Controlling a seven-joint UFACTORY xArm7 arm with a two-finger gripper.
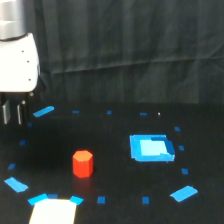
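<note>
A red hexagonal block [83, 164] stands on the black table in front, left of the middle. My gripper [12, 118] hangs at the left edge of the view, above and to the left of the block and well apart from it. Its two dark fingers [20, 112] point down with a gap between them, and nothing shows in that gap. The gripper is open. A white square framed in blue tape [152, 148] lies right of the middle, with nothing on it.
A pale square [53, 212] with blue tape at its top lies at the front edge. Small blue tape marks [184, 193] dot the black table. Open table separates the block from the white square. A dark curtain [130, 50] closes off the back.
</note>
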